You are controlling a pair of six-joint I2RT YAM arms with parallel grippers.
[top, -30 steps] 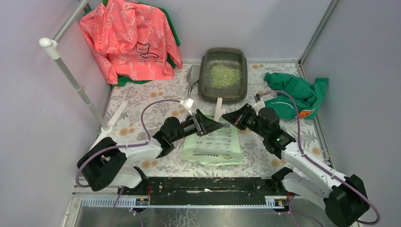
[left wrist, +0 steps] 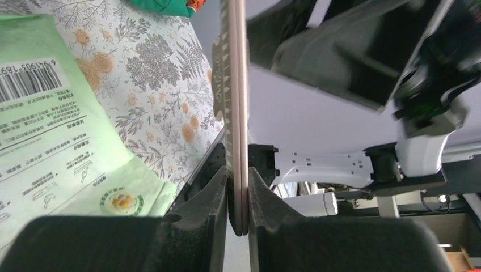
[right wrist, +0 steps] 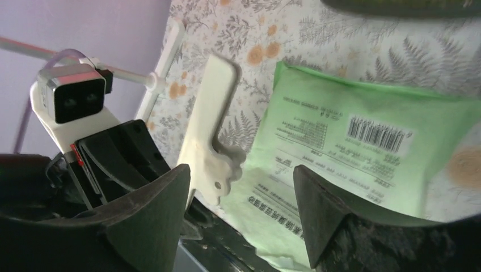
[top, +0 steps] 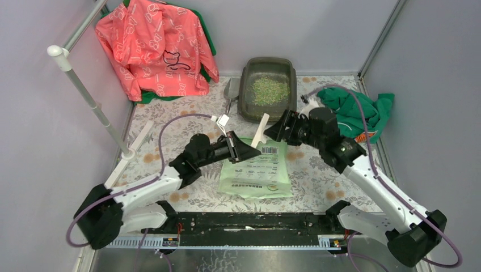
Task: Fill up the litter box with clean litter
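Observation:
My left gripper (top: 247,149) is shut on a pale upright tool (top: 261,129) above the green litter bag (top: 255,178), which lies flat with its barcode up. In the left wrist view the tool (left wrist: 237,113) runs up from between the fingertips; the right wrist view shows its notched edge. My right gripper (top: 272,129) is open beside the tool, with nothing held. The dark litter box (top: 247,107) stands at the back, green granules spread on its floor.
A metal scoop (top: 231,90) lies left of the box. A pink garment (top: 142,45) is at the back left, a green cloth (top: 366,113) at the right. A white rail stand (top: 96,107) occupies the left side.
My left arm has shifted, with the tool now more tilted. My right gripper and arm have risen and moved slightly.

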